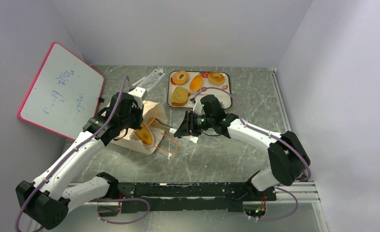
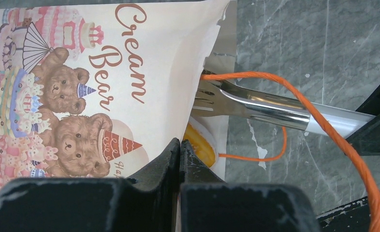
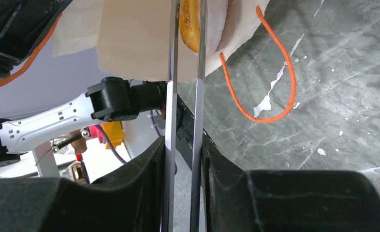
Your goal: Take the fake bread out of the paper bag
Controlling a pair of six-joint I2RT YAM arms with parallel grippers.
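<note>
The paper bag (image 2: 168, 53), printed with bears, lies on its side with its mouth facing right. My left gripper is shut on the upper edge of that mouth, as the left wrist view shows. The yellow-brown fake bread (image 1: 143, 134) lies inside the bag; only its near end shows in the left wrist view. My right gripper is shut on metal tongs (image 2: 275, 104) with white handles, whose tips reach into the mouth. In the right wrist view the tongs' two arms run side by side past the bread; their tips are out of sight.
An orange cord handle (image 3: 289, 79) loops from the bag over the table. Behind stands a tray (image 1: 170, 96) with several breads. A whiteboard (image 1: 57, 96) leans at the left, and flat packaging (image 1: 154, 79) lies behind the bag. The table's right side is clear.
</note>
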